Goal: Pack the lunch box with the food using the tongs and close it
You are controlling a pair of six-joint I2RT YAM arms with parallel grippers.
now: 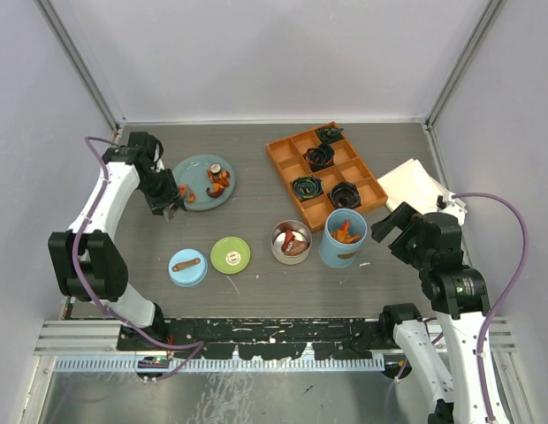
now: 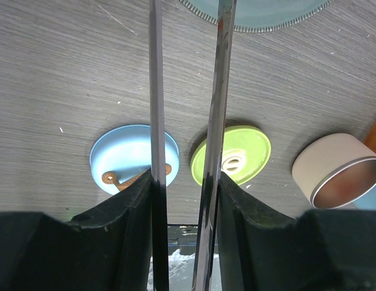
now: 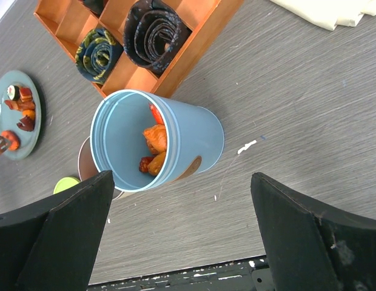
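Observation:
A teal plate [image 1: 208, 169] with food pieces sits at the back left; my left gripper [image 1: 172, 199] is at its left side, its two long fingers part open with nothing seen between them. A blue cup [image 1: 338, 251] holds orange food; beside it a steel bowl [image 1: 291, 250] holds food. A blue lid [image 1: 188, 276] with a brown handle and a green lid [image 1: 231, 246] lie in front. My right gripper [image 1: 389, 223] hangs open right of the blue cup, empty.
A wooden compartment tray [image 1: 313, 204] with dark rolled items stands at the back centre-right. Folded cream cloths [image 1: 411, 184] lie at the right. The middle and front of the table have free room.

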